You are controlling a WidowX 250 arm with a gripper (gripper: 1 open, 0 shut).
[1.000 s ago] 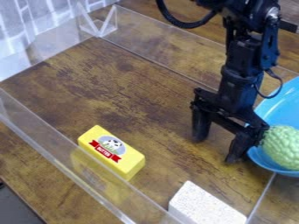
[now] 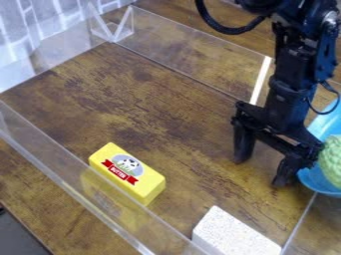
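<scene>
My black gripper [image 2: 272,157] is low over the wooden tray floor at the right, fingers spread apart, with no object visible between them. Just right of it a blue bowl [image 2: 310,180] holds a pale green, bumpy round object [image 2: 329,157], both partly cut off by the frame edge and partly behind the gripper. A yellow box [image 2: 126,174] with a cartoon cow label lies at the lower left.
A white block [image 2: 234,233] lies at the bottom centre-right. Clear plastic walls [image 2: 40,149] border the wooden floor [image 2: 120,90], whose middle and upper left are bare.
The gripper has shifted slightly to the right, and the bowl with the green object has moved right, further out of the frame.
</scene>
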